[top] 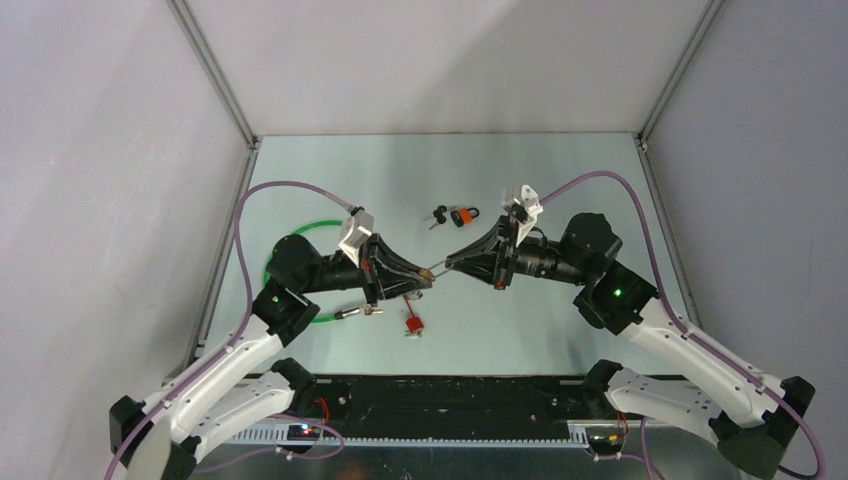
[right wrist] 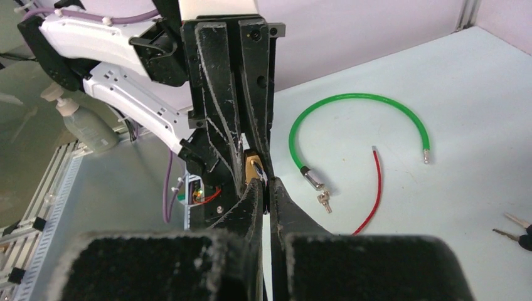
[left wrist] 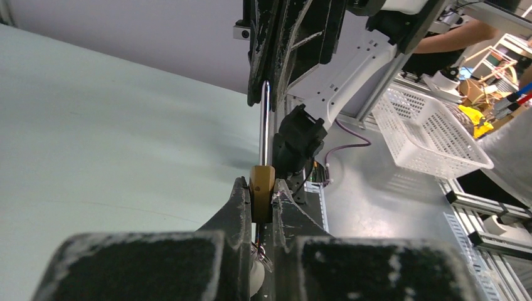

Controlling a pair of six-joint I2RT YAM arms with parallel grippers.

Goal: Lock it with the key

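Held in mid-air near the middle, a brass padlock (left wrist: 262, 191) with a long silver shackle (left wrist: 265, 125) is clamped in my left gripper (top: 426, 275), body between the fingertips, keys or a ring dangling below it. My right gripper (top: 449, 264) faces it, shut at the shackle's far end; in the left wrist view its fingers surround that end. They touch it. In the right wrist view the padlock sits behind the right fingertips, largely hidden.
On the table (top: 530, 330) lie a green cable lock (right wrist: 351, 96), a red padlock (top: 415, 325), and an orange-black padlock (top: 464, 216) with keys (top: 438, 213) at the back. The table's right part is clear.
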